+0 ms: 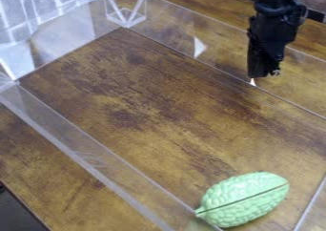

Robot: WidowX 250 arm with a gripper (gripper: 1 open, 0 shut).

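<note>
My black gripper point(265, 63) hangs at the top right, just above the far clear wall of the enclosure, shut with nothing visible between its fingers. A pale green, bumpy, leaf-shaped object with a dark lengthwise line, like a bitter melon point(242, 199), lies on the wooden surface at the bottom right, well apart from the gripper.
Clear plastic walls point(76, 154) border a wooden floor point(140, 101), mostly bare across the middle and left. A white ribbed cloth point(45, 20) is at the top left. Wooden table continues behind the far wall.
</note>
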